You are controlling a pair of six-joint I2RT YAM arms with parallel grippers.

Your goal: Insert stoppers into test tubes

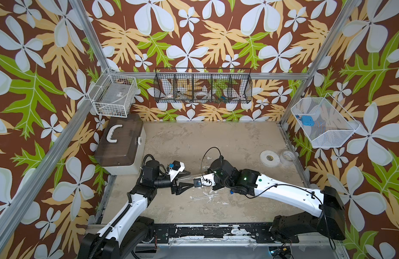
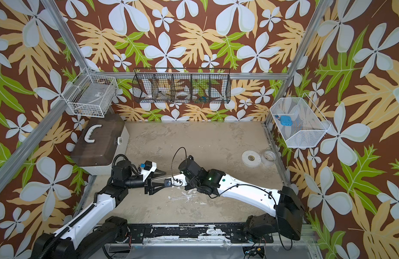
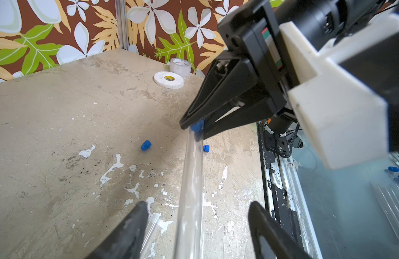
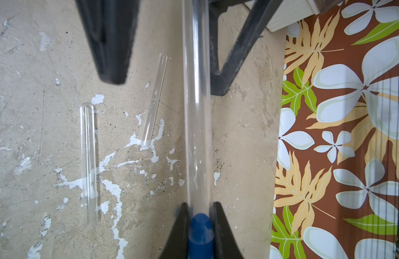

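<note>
A clear test tube (image 4: 196,129) has a blue stopper (image 4: 201,235) seated in its near end in the right wrist view. My right gripper is shut on that stopper, the tube extending from it toward my left gripper. The left gripper stands open, its fingers (image 4: 109,56) apart on either side of the tube without gripping it. Two more clear tubes lie on the table: one tube (image 4: 88,164) and another tube (image 4: 154,101). Loose on the table are a blue stopper (image 3: 145,145) and a second blue stopper (image 3: 206,148).
Tape rolls (image 3: 169,79) sit at the table's far right corner. A brown-lidded box (image 1: 120,140) occupies the left back. Wire baskets (image 1: 202,88) hang on the wall. Beyond the front edge, tubes (image 3: 391,207) and stoppers (image 3: 393,168) lie lower down. The table's back half is clear between the box and the tape rolls.
</note>
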